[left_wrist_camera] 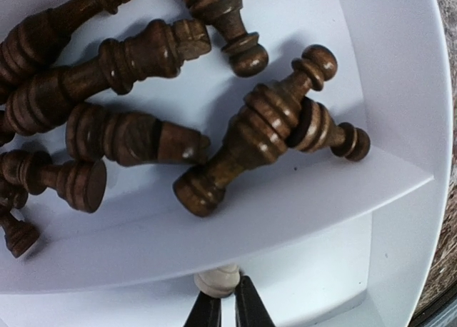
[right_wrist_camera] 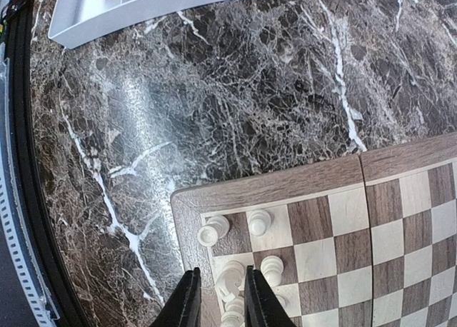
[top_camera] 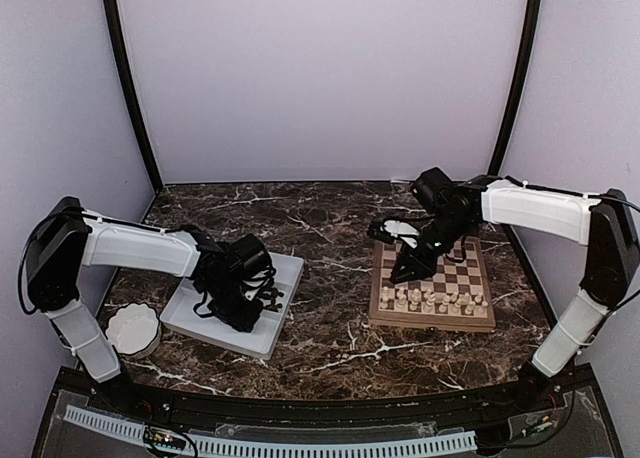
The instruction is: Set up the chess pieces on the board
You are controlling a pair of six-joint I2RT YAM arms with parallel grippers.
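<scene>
The chessboard on the right holds white pieces along its near edge; several show at its corner in the right wrist view. My left gripper is in the white tray, shut on a white piece beside the divider. Dark wooden pieces lie in the compartment across that divider. My right gripper hangs over the board's near left corner, fingers apart, above the white pieces, with none clearly held.
A white fluted bowl stands at the near left. The marble table is clear between tray and board.
</scene>
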